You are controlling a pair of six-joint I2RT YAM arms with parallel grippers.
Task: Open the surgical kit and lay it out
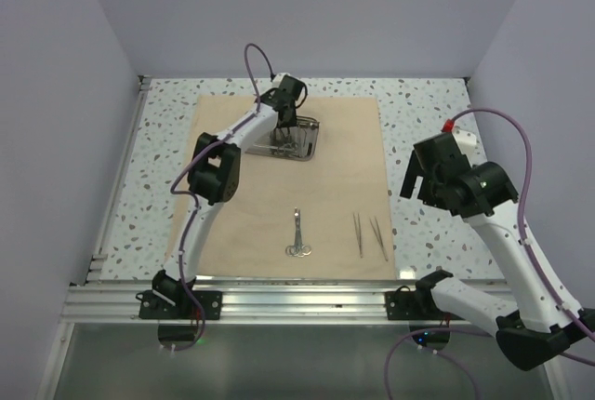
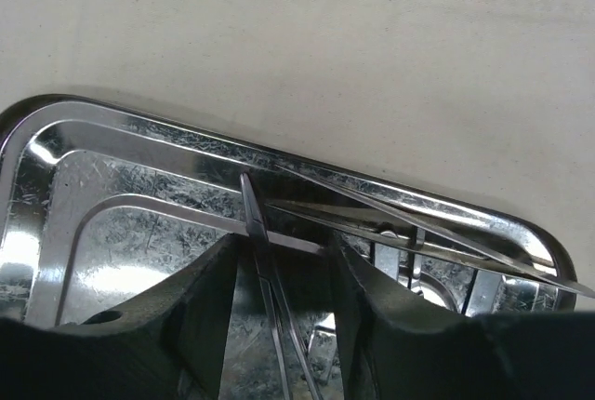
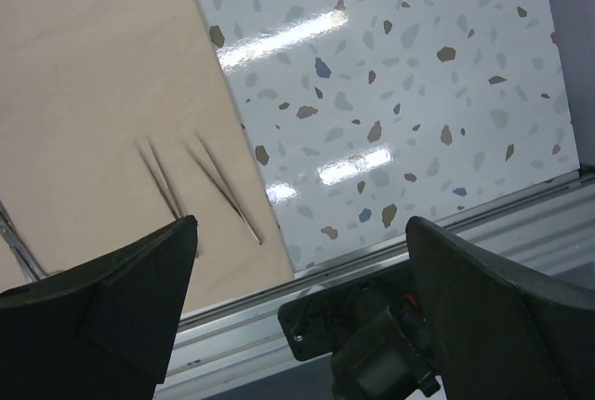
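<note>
In the left wrist view a steel instrument with a narrow pointed tip (image 2: 253,209) lies in the metal tray (image 2: 149,140). My left gripper is over the tray, partly open, its fingers on either side of that instrument with gaps showing. A thin pointed instrument (image 2: 428,228) rests across the tray's rim. On the beige cloth (image 1: 339,172) lie a scissor-like instrument with ring handles (image 1: 297,233) and two tweezers, the left pair (image 1: 359,234) and the right pair (image 1: 379,239). My right gripper is open and empty, above the right side of the table.
Speckled table surface (image 1: 437,121) shows to the right of the cloth, free of objects. The middle of the cloth is bare. A metal rail (image 1: 307,298) runs along the front edge.
</note>
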